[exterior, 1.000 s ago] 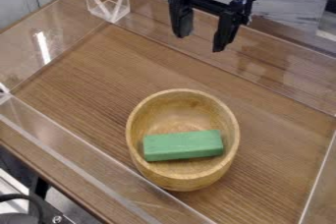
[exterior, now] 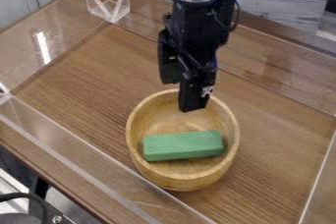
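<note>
My black gripper [exterior: 187, 83] hangs over the back part of a tan bowl [exterior: 221, 173] in the middle of the camera view, open, its fingers pointing down. A green rectangular block [exterior: 183, 144] lies inside the bowl, toward its front, below and apart from the gripper. The arm reaches up out of the top of the view and hides part of the table behind it.
The wooden table [exterior: 73, 81] is clear left and right of the bowl. A small clear plastic object [exterior: 105, 4] stands at the back left. Edges border the table at the back, left and lower right.
My gripper has come forward and down, from the back of the table to over the bowl, and appears larger. The bowl and green block have not visibly moved.
</note>
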